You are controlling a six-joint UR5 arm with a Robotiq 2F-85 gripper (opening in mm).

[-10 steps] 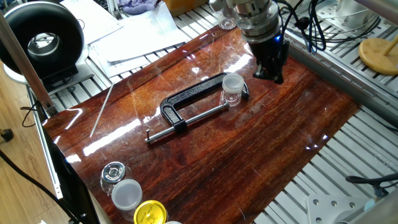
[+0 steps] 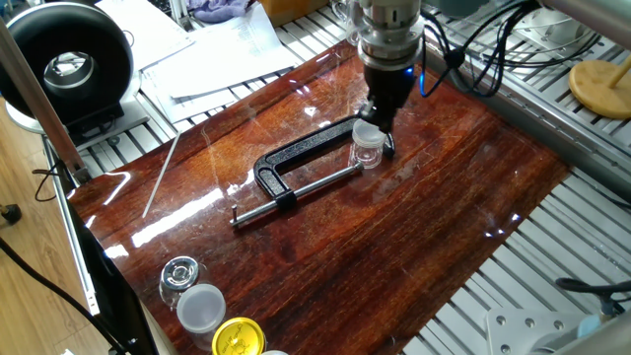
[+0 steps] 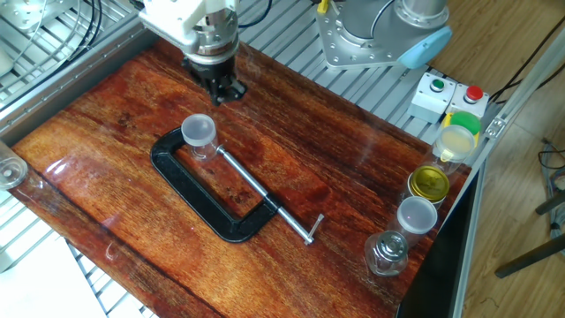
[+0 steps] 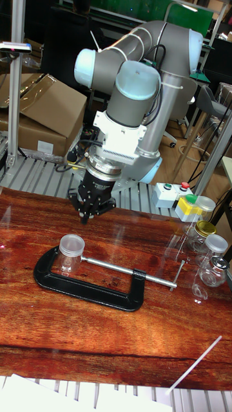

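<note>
A clear jar with a frosted white lid (image 3: 199, 131) stands upright inside the frame of a black C-clamp (image 3: 190, 199), near the tip of the clamp's metal screw (image 3: 252, 179). The clamp lies flat on the reddish wooden board. My gripper (image 3: 228, 94) hangs above the board, fingers pointing down and spread apart, holding nothing. In exterior view 3 the gripper (image 4: 98, 212) is higher than the lidded jar (image 4: 71, 248) and on its robot-base side. From exterior view 1 the gripper (image 2: 377, 118) overlaps the lid's upper edge, though the other views show them apart.
Along one end of the board stand several jars: one silver-topped (image 3: 388, 249), one white-lidded (image 3: 415, 216), one gold-lidded (image 3: 429, 184) and a pale-lidded one (image 3: 454, 143). Another clear jar (image 3: 11, 170) sits at the opposite end. Much of the board is bare.
In exterior view 1 my gripper has swung leftward, from the right of the lidded jar to above and just behind it in the picture. Jar and clamp stay put.
</note>
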